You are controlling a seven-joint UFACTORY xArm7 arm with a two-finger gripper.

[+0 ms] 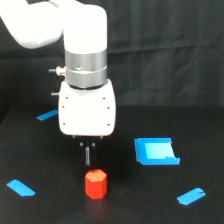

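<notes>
A small red block (95,184) with an angular outline sits on the dark surface in the lower middle. My gripper (88,154) hangs under the white hand (87,110), pointing down. In the picture its tip is just above and slightly left of the block, with a narrow dark gap between them. The thin dark fingers blend into the background, so their opening is unclear. The block appears outside the gripper. A bright blue square (156,152) with a paler inside lies to the right; whether it is a shallow tray or flat cannot be told.
Flat blue strips lie at the left front (20,187), the right front (191,197) and the left back (47,115). Dark cloth (160,60) hangs behind. Between these things the black surface is clear.
</notes>
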